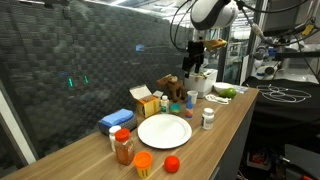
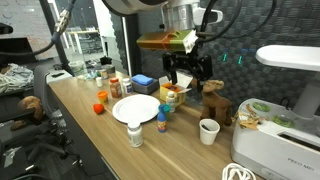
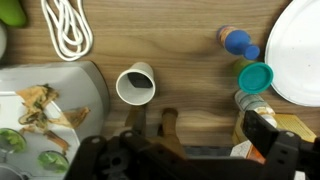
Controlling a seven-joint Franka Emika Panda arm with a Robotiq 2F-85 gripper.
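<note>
My gripper is open, its dark fingers point(image 3: 268, 137) wide apart at the lower edge of the wrist view. It hangs well above the table, with nothing held. A white cup point(image 3: 136, 84) stands upright below, left of the gripper's middle. The brown animal figure point(image 3: 170, 122) shows between the fingers, lower down on the table. To the right are a blue bottle point(image 3: 236, 40), a teal cup point(image 3: 254, 77) and a jar point(image 3: 258, 108). The same white cup point(image 2: 209, 131) stands near the figure point(image 2: 216, 104) in exterior view 2.
A white plate point(image 1: 164, 131) lies mid-table, with a yellow box point(image 1: 145, 101) and blue container point(image 1: 118, 119) behind it. Orange cup point(image 1: 144, 163) and red ball point(image 1: 172, 165) occupy the near end. A white appliance point(image 2: 275, 145) topped with toy food borders the cup. A white-lidded jar point(image 1: 208, 118) stands near the edge.
</note>
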